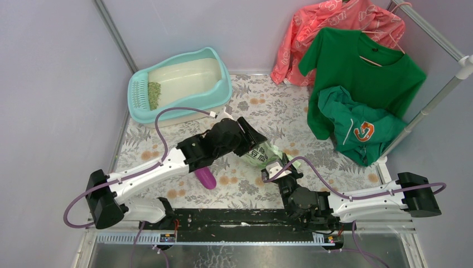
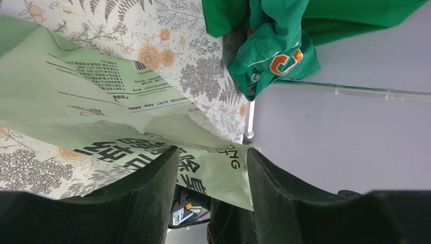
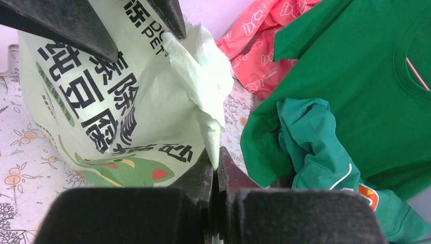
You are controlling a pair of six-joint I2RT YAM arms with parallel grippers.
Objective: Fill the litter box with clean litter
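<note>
A pale green litter bag [image 1: 257, 155] with printed lettering hangs between my grippers at the middle front. In the left wrist view its torn top edge [image 2: 101, 101] shows. My left gripper is part open over the bag's upper edge, fingers apart with bag material between and below them. My right gripper is shut on a gathered corner of the bag. The turquoise litter box [image 1: 215, 97] sits at the back left, with a small patch of greenish granules [image 1: 154, 95] at its left end.
A purple object [image 1: 205, 177] lies under the left arm. Green shirts [image 1: 362, 72] and a pink garment [image 1: 301, 39] hang at the right on a rail. The floor between box and clothes is mostly clear.
</note>
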